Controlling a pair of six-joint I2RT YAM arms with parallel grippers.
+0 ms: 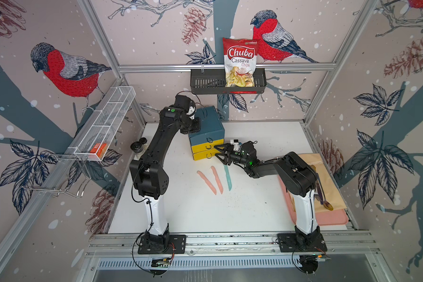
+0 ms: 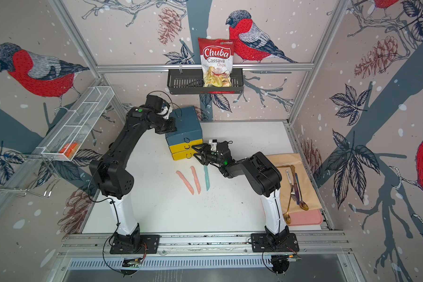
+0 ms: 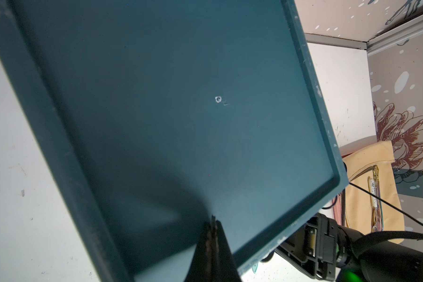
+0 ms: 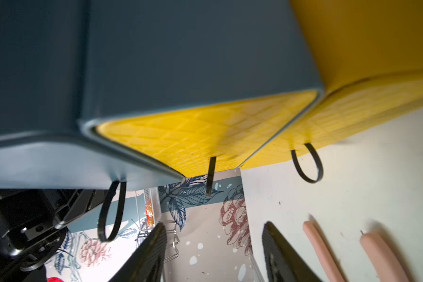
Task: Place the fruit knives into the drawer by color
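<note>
A drawer cabinet [image 1: 206, 121] with one blue-grey and two yellow drawer fronts stands at the back; every drawer appears closed. Black loop handles [image 4: 210, 176] hang on the fronts. My left gripper, shut with nothing visible between its fingers, points down at the cabinet's top. In front of the cabinet, my right gripper has its fingers apart below the middle drawer's handle, holding nothing. Two pink knives [image 1: 206, 182] [image 1: 217, 179] and one turquoise knife [image 1: 228, 179] lie on the white table.
To the right lies a pink tray [image 2: 305, 217] with brown cloth and several utensils on it. A chips bag [image 1: 240, 63] stands in the dark basket [image 1: 206, 84] on the back rail. Table space is clear in front of the knives.
</note>
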